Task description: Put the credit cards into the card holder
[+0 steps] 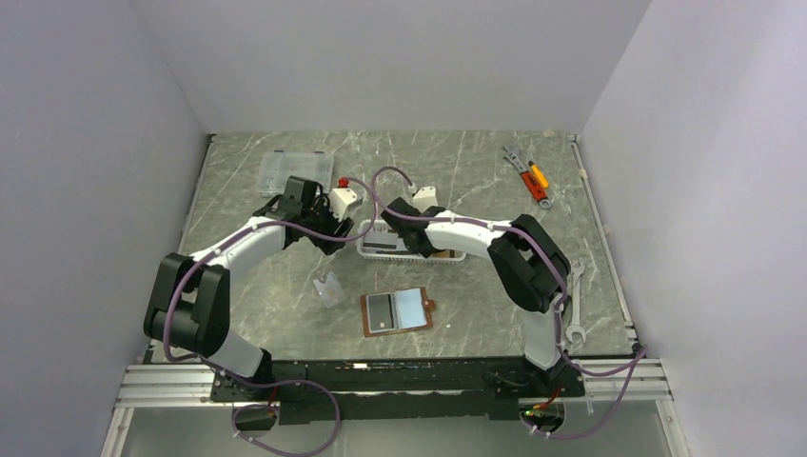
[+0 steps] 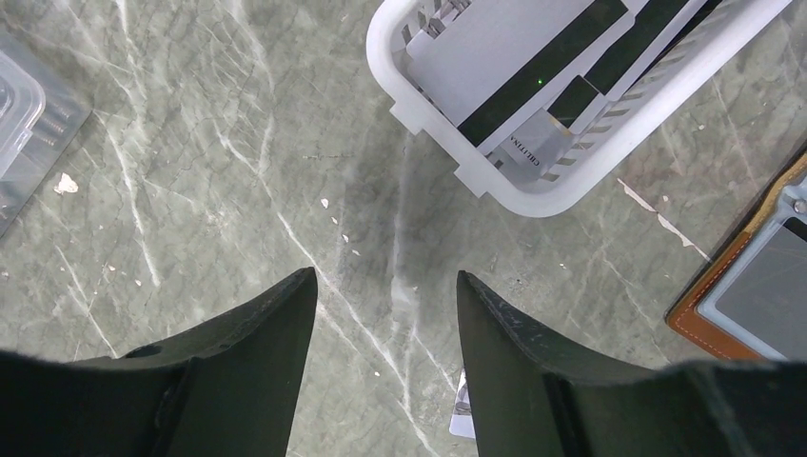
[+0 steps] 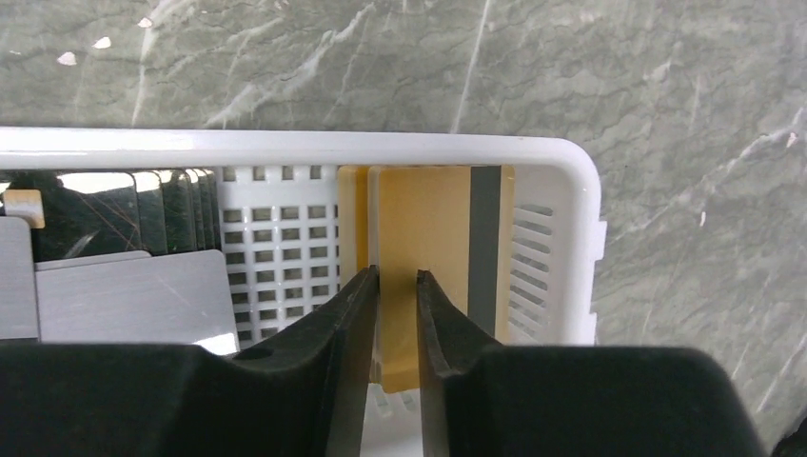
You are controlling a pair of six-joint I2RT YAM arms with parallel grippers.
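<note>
A white plastic basket (image 1: 362,249) (image 2: 577,190) (image 3: 561,155) holds silver, black and gold cards. In the right wrist view my right gripper is down at the gold cards (image 3: 440,219), its fingertips slightly apart over their left edge; whether it grips one is unclear. My left gripper stands open left of the basket, over bare table, nothing between its fingers. An open brown card holder (image 1: 397,311) (image 2: 699,333) lies in front of the basket.
A clear box (image 1: 295,171) sits at back left, a small clear item (image 1: 329,289) at front left. Pliers (image 1: 526,179) and a wrench (image 1: 577,309) lie on the right. Front right of the table is fairly clear.
</note>
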